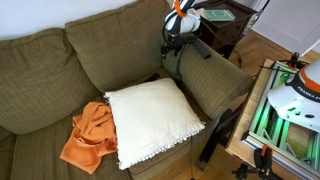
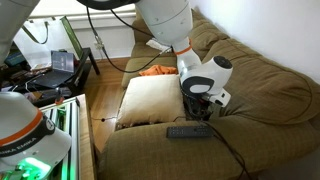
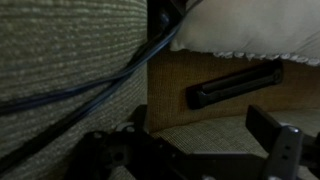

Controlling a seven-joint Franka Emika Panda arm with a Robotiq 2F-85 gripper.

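Note:
In the wrist view a slim black object (image 3: 233,84), like a remote, lies on the brown seat between the white pillow (image 3: 270,25) and grey-brown upholstery. My gripper stands open at the bottom of that view, nothing between its fingers, with the black object just ahead of the gap. Exterior view 1 has the gripper (image 1: 172,48) at the far corner of the sofa, where backrest and armrest meet. From the other side, the gripper (image 2: 200,108) appears low behind the armrest, its tips hard to make out.
The white pillow (image 1: 153,118) fills much of the seat, with an orange cloth (image 1: 91,138) beside it. A dark flat device (image 2: 190,132) sits on the armrest (image 2: 150,153). Black cables (image 3: 75,92) cross the wrist view. A side table (image 1: 225,25) stands beyond the armrest.

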